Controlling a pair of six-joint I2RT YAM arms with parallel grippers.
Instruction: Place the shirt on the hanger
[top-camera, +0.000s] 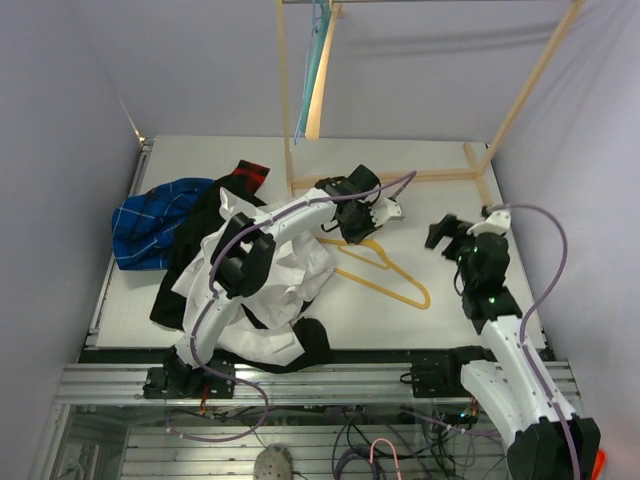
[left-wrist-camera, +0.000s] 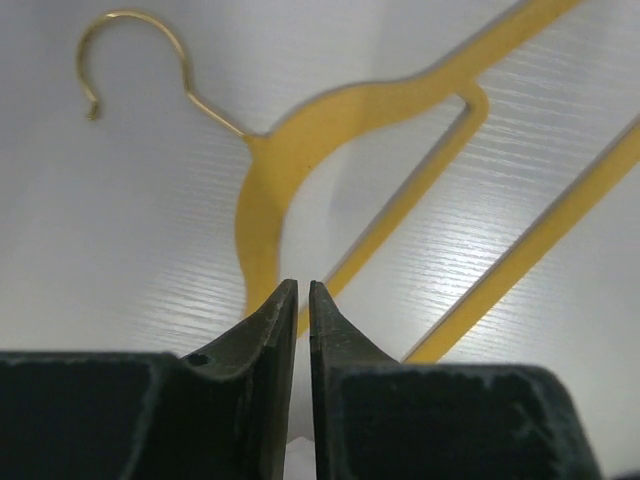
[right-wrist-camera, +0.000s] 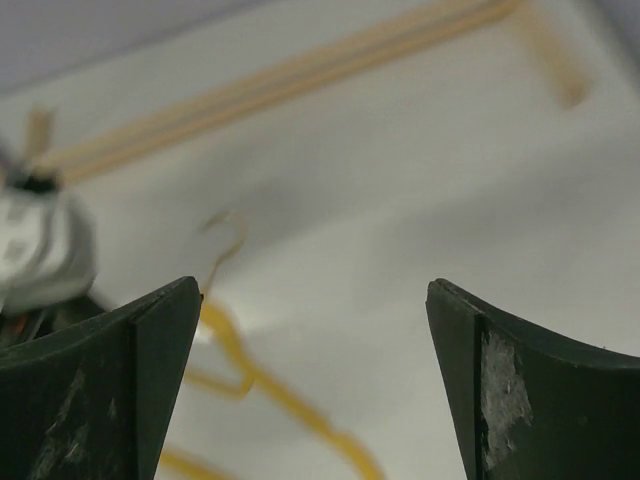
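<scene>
The yellow hanger (top-camera: 410, 287) lies flat on the table, its wire hook (left-wrist-camera: 150, 17) visible in the left wrist view. A rumpled white shirt (top-camera: 305, 265) lies on a dark garment, partly covered by my left arm. Over the hanger, my left gripper shows only a narrow gap between its fingers. Strips of hanger appear beyond the tips; I see no grip on it. My right gripper is wide open and empty, above the table right of the hanger.
Blue plaid cloth (top-camera: 155, 225) and black cloth (top-camera: 180, 285) are piled at the left. A wooden rack (top-camera: 425, 176) stands at the back, with hangers (top-camera: 322, 75) overhead. Bare table lies between the yellow hanger and my right gripper.
</scene>
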